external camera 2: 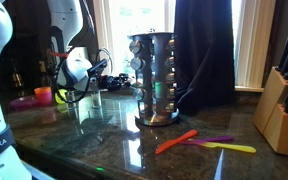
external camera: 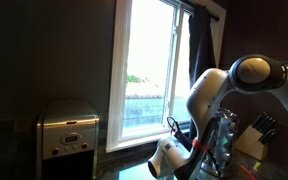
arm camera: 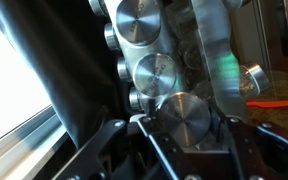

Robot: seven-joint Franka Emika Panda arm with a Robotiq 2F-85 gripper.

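Note:
In the wrist view a jar with a round silver lid [arm camera: 184,112] sits between the fingers of my gripper, which is shut on it. Right behind it stands a metal spice rack [external camera 2: 156,55], a tall column with several similar silver-lidded jars [arm camera: 155,73] along its sides. From the second exterior view, my gripper [external camera 2: 122,84] reaches the rack's left side at mid-height. Whether the held jar is still seated in the rack or clear of it, I cannot tell. The arm hides much of the rack in the first exterior view.
On the dark shiny counter [external camera 2: 84,140], red [external camera 2: 177,141], purple and yellow [external camera 2: 229,147] utensils lie right of the rack. A knife block [external camera 2: 284,110] stands farther right. Behind the rack hangs a dark curtain [external camera 2: 209,50]. A coffee maker [external camera: 69,140] is at the left.

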